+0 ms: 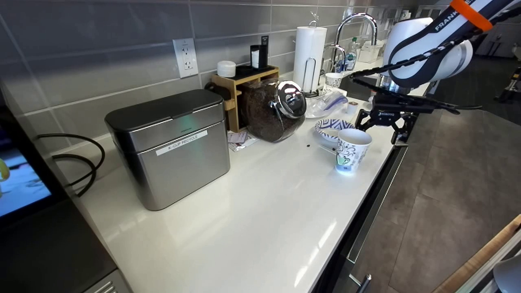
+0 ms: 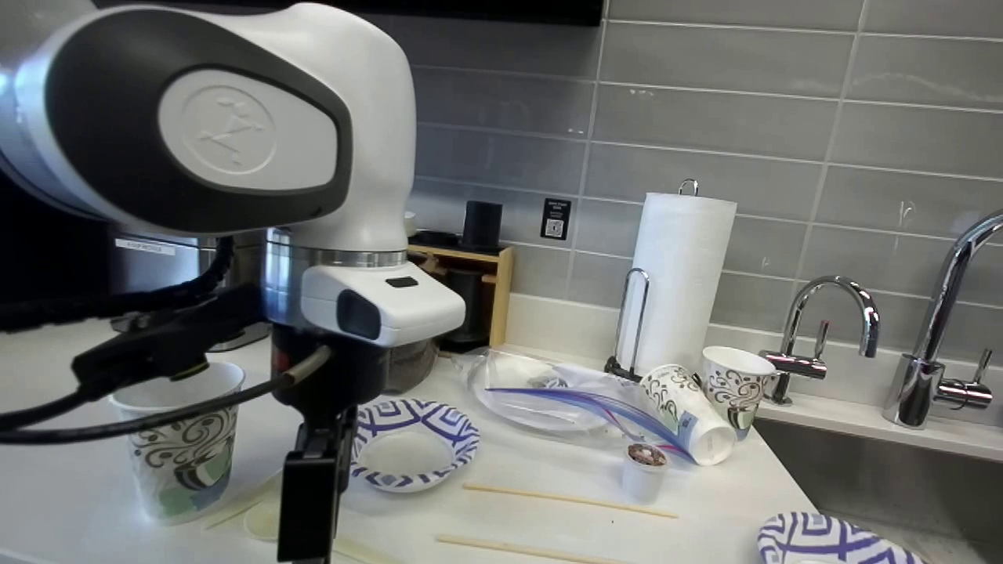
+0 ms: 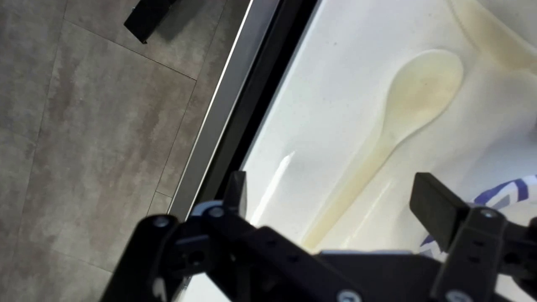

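My gripper stands open above the counter's front edge, with nothing held in it. In the wrist view a pale spoon [image 3: 423, 90] lies on the white counter below, its handle running down between the spread fingers. A second pale utensil [image 3: 496, 37] is cut off at the upper right. The blue-and-white bowl [image 2: 458, 434] rests beside the gripper; one finger [image 3: 438, 209] covers part of it in the wrist view. A patterned paper cup [image 1: 352, 149] stands upright near the bowl, on the nearer side in exterior view 1.
Two thin sticks [image 2: 569, 500], a small filled pod [image 2: 643, 473], a plastic bag [image 2: 526, 390] and tipped and upright cups [image 2: 738, 385] crowd the counter toward the sink. A steel bin [image 1: 180, 156] and glass jar [image 1: 268, 112] stand by the wall. Counter space before the bin is bare.
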